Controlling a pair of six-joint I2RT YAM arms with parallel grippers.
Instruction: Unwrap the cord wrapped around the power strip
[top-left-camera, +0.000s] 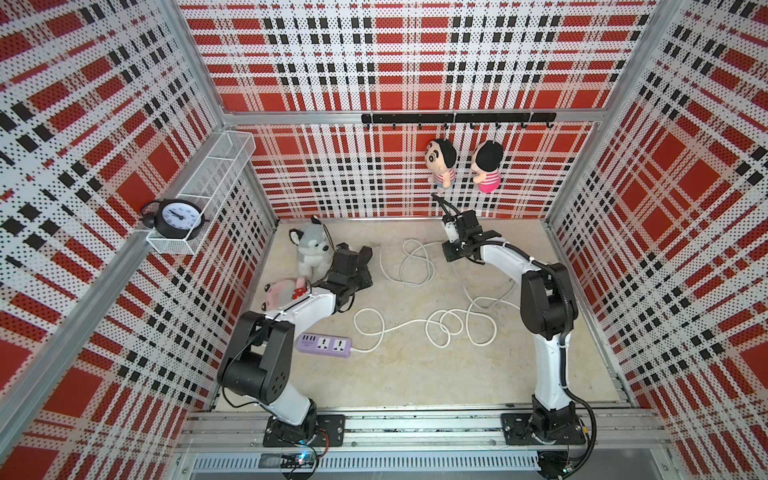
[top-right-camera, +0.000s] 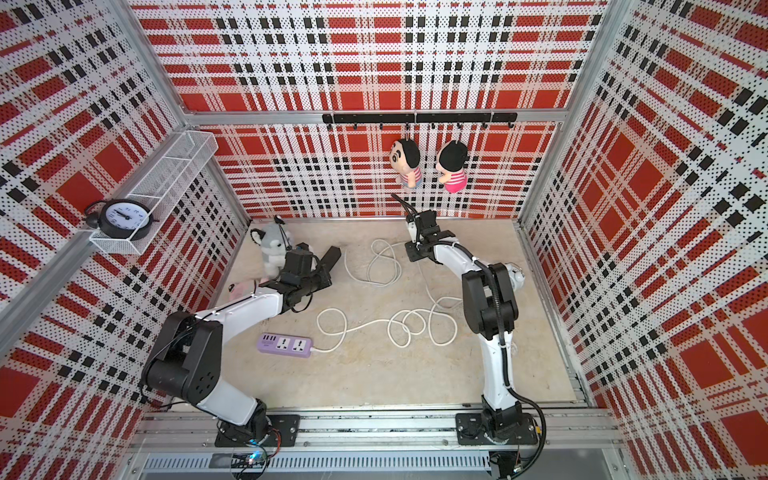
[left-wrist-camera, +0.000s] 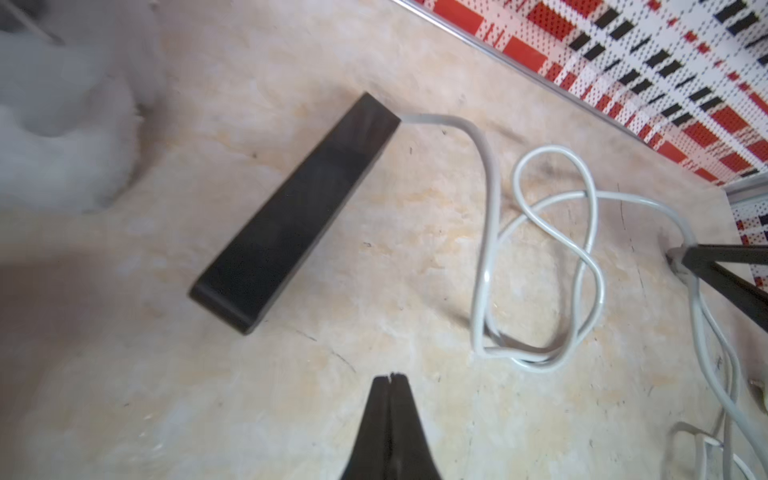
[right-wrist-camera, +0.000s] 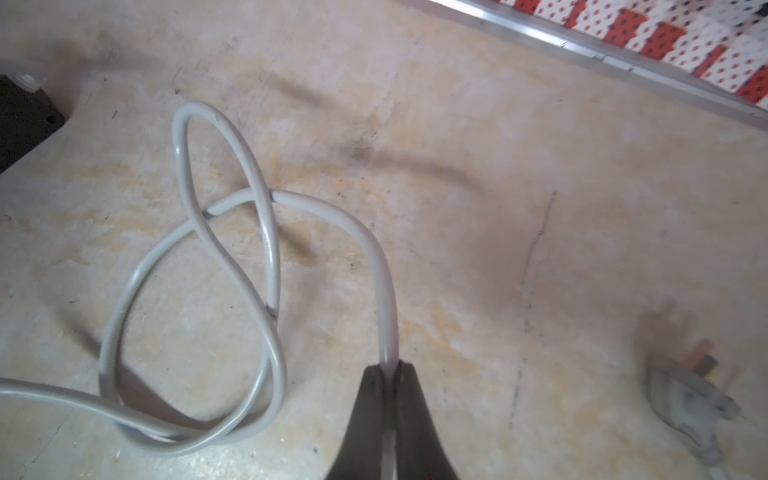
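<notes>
The black power strip (left-wrist-camera: 300, 208) lies flat on the table, seen whole in the left wrist view. From its far end runs a grey-white cord (left-wrist-camera: 486, 232) that lies in a loose, crossing loop to the strip's right. My left gripper is shut with nothing between its fingers, over bare table short of the loop. The cord passes outside its tips. In the right wrist view my right gripper is shut on the cord (right-wrist-camera: 382, 272), to the right of the loop. A white plug (right-wrist-camera: 688, 392) lies at the right of that view.
A purple power strip (top-left-camera: 323, 345) with its own white cord (top-left-camera: 400, 325) lies in front. A husky plush (top-left-camera: 312, 252) and a pink plush (top-left-camera: 281, 294) stand left of my left arm. A white clock (top-right-camera: 516, 277) is behind my right arm. The front-centre table has the purple strip's white cord looped across it.
</notes>
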